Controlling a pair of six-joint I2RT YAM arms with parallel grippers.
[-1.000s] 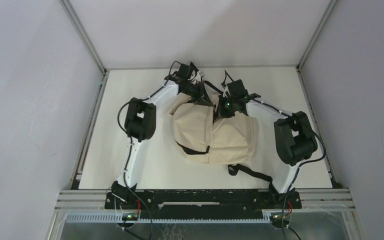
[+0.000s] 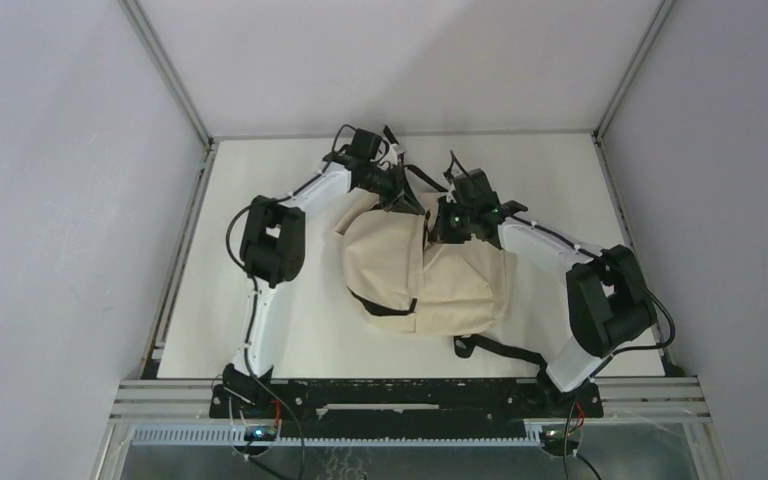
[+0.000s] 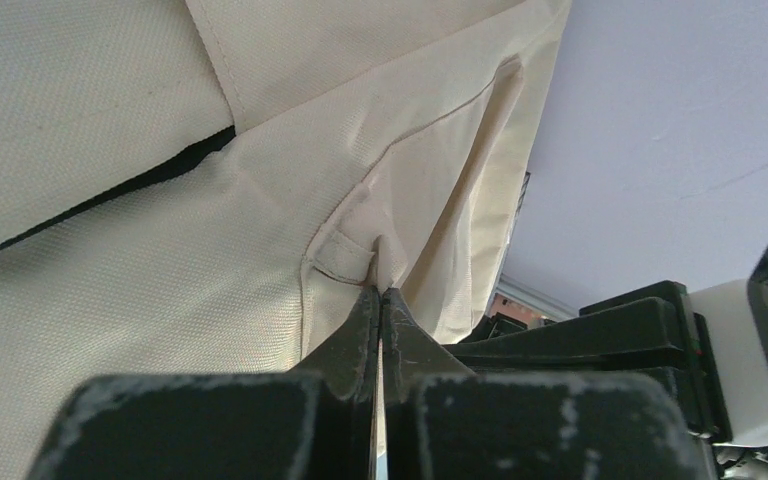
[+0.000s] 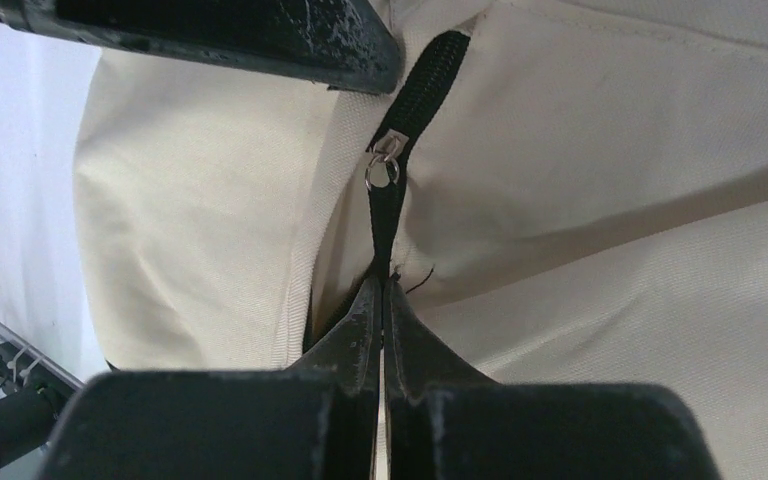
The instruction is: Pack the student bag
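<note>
A beige cloth bag (image 2: 380, 258) lies on the table under both arms. My left gripper is shut at the bag's top edge, with a small fold of beige fabric (image 3: 391, 258) between its tips. Close by on the right, my right gripper is shut on the narrow end of a black zipper strip (image 4: 384, 225). A metal zipper slider with a ring (image 4: 388, 146) sits on that strip, a little beyond the fingertips. In the left wrist view, a dark slit (image 3: 160, 172) runs between fabric panels. The bag's inside is hidden.
A black strap (image 2: 505, 349) trails from the bag's front right to the table edge. More black strap (image 2: 424, 178) shows behind the grippers. The white table (image 2: 210, 300) is bare to the left, and free at the far right.
The right gripper has shifted slightly toward the front of the table, its elbow swinging outward. The bag's front has slid a little frontward. The left gripper has barely moved.
</note>
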